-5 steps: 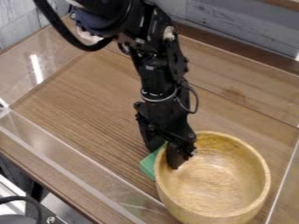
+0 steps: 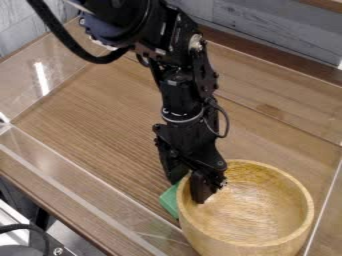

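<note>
My black gripper (image 2: 190,175) reaches down over the left rim of a wooden bowl (image 2: 261,220), its fingers low at the rim and partly hiding each other, so how far apart they stand is unclear. A green object (image 2: 170,200) lies on the table just left of the bowl, under the gripper, partly hidden by it and the bowl. I cannot tell whether anything is between the fingers.
The wooden table (image 2: 74,130) is clear to the left and behind the gripper. A pale wall with a ledge runs along the back. A black cable lies at the lower left corner.
The gripper has shifted slightly, staying at the bowl's left rim. The bowl sits a little lower and further right in view than before.
</note>
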